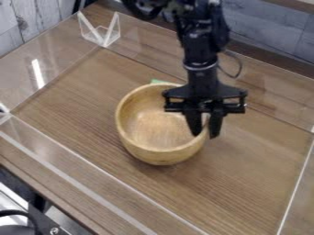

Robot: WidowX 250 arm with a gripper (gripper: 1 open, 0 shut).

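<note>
A light wooden bowl (150, 133) sits in the middle of the table. My black gripper (205, 119) is over the bowl's right side, its fingers reaching down at the right rim. Whether anything is between the fingers cannot be seen clearly. A small pale green item (161, 83) shows just behind the bowl, partly hidden.
The wooden table (73, 110) is largely clear to the left, right and front. A clear acrylic stand (101, 29) stands at the back left. A cable loops beside the arm.
</note>
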